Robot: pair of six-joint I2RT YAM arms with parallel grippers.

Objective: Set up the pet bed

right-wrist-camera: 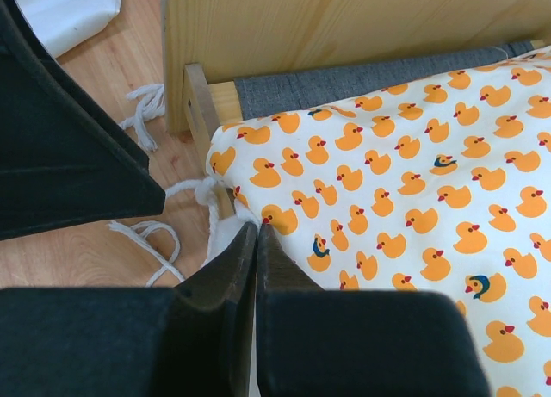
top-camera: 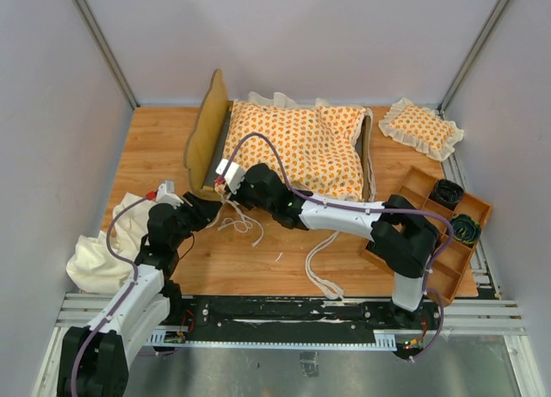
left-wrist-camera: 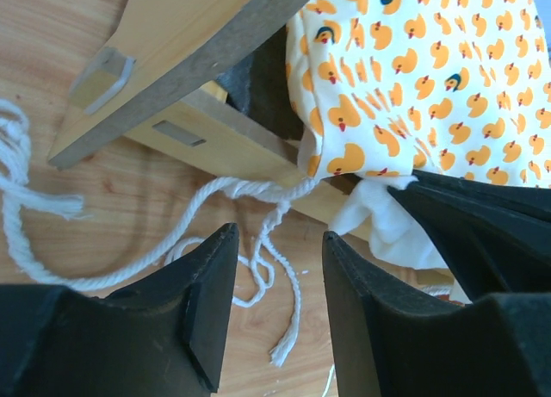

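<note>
The wooden pet bed holds a cushion with orange ducks (top-camera: 293,139) against its headboard (top-camera: 207,121); white rope (left-wrist-camera: 258,189) runs along the near corner. My right gripper is shut at the cushion's corner, its tips against the fabric; whether cloth is between them I cannot tell. My left gripper is part open, empty, over the ropes just left of that corner, with the right gripper's black body close beside it in the left wrist view.
A small frilled pillow (top-camera: 422,126) lies at the back right. A divided wooden tray (top-camera: 448,259) sits on the right. A white cloth (top-camera: 95,259) lies at the left. Loose rope (top-camera: 323,281) crosses the front table.
</note>
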